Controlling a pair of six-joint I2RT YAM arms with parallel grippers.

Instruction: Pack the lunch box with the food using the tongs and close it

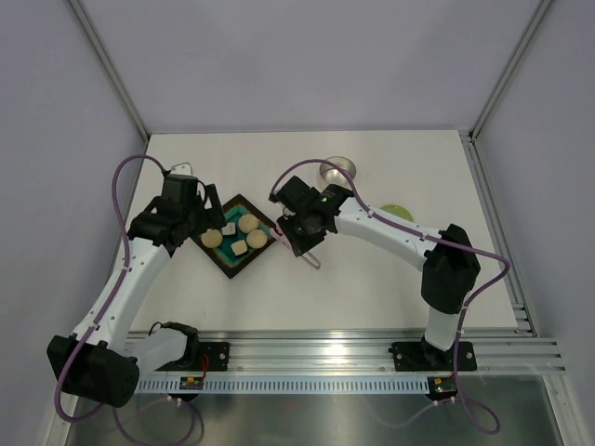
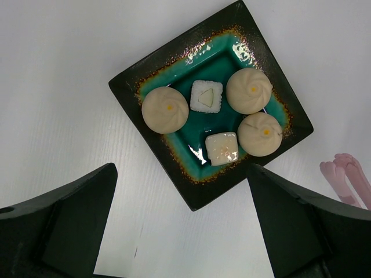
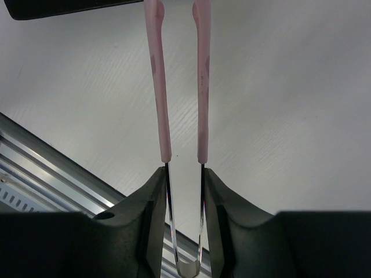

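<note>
The dark square plate (image 2: 210, 55) with a green middle holds three pale buns (image 2: 165, 110) and two square pieces, one a sushi piece (image 2: 206, 96). Above its left side my left gripper (image 1: 206, 209) is open and empty. My right gripper grips the pink-tipped metal tongs (image 3: 159, 104) between its fingers. In the top view the pink tips lie beside the plate's right edge, partly hidden under the wrist.
A steel bowl (image 1: 337, 164) stands at the back right, and a green round item (image 1: 397, 211) is partly behind my right arm. Bare table (image 1: 232, 158) shows behind the plate and in front of it.
</note>
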